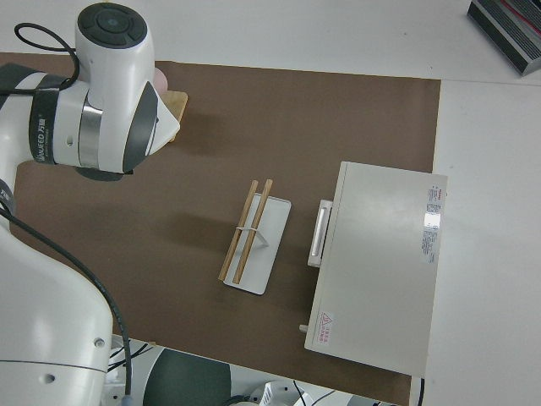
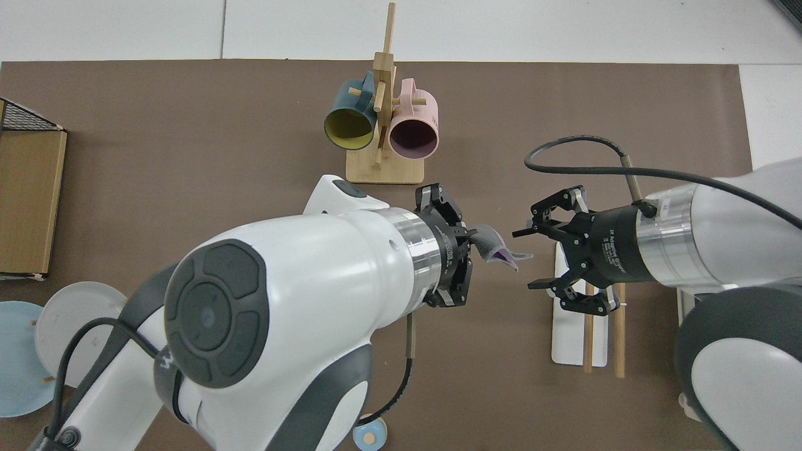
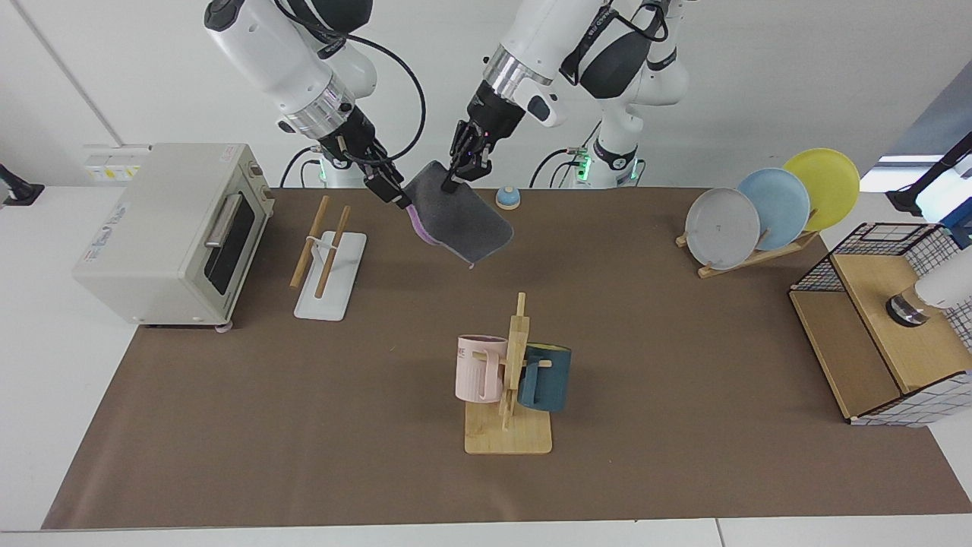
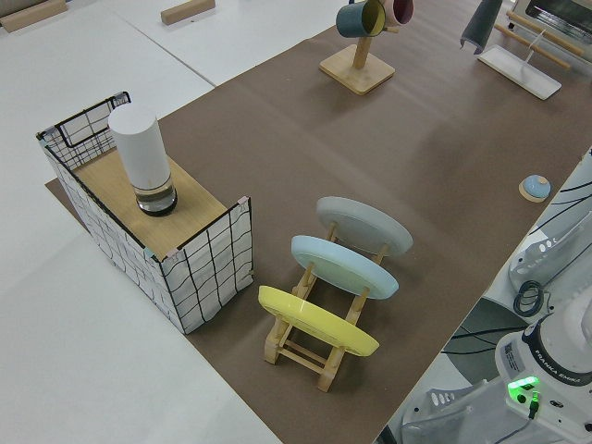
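A dark grey cloth with a purple edge [image 3: 465, 223] hangs from my left gripper [image 3: 448, 182], which is shut on it; in the top view the cloth [image 2: 494, 245] pokes out beyond that gripper. My right gripper [image 2: 530, 257] is open in the top view, just to the right of the cloth and apart from it, with nothing between its fingers.
A mug tree holds a pink mug [image 3: 471, 369] and a teal mug [image 3: 551, 378]. A white board with two wooden rods [image 3: 317, 307] lies beside a white oven [image 3: 146, 237]. Plates stand in a rack [image 3: 720, 228] near a wire-sided box [image 3: 838, 346].
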